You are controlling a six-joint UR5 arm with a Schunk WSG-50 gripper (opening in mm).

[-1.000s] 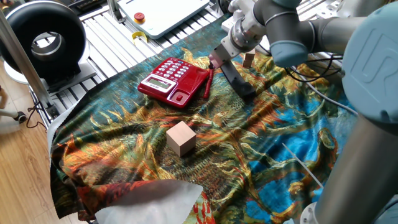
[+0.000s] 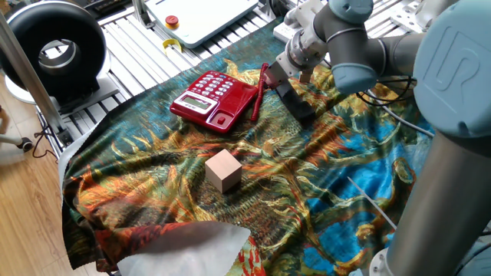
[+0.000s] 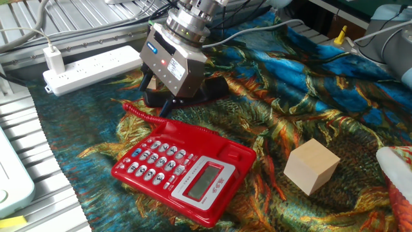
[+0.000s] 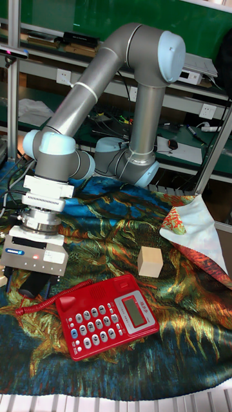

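Note:
A red telephone (image 3: 187,171) with silver keys lies on the patterned cloth, its cradle empty. Its dark handset (image 3: 205,91) rests on the cloth beside the base, joined by a coiled red cord (image 3: 143,114). My gripper (image 3: 156,102) points down over one end of the handset, its black fingers (image 3: 166,107) spread apart. In exterior view 3 the handset (image 4: 33,282) shows between and below the fingers, but contact cannot be made out. A larger wooden cube (image 2: 224,170) sits apart from the phone.
A small wooden block (image 2: 305,75) is partly hidden behind the gripper. A white power strip (image 3: 96,69) lies close to the gripper. Folded cloth (image 4: 199,230) rises near one edge. The cloth around the larger cube is mostly clear.
In exterior view 1 my gripper has shifted a little right and toward the small block, now covering more of it. The telephone, handset and larger cube look unmoved.

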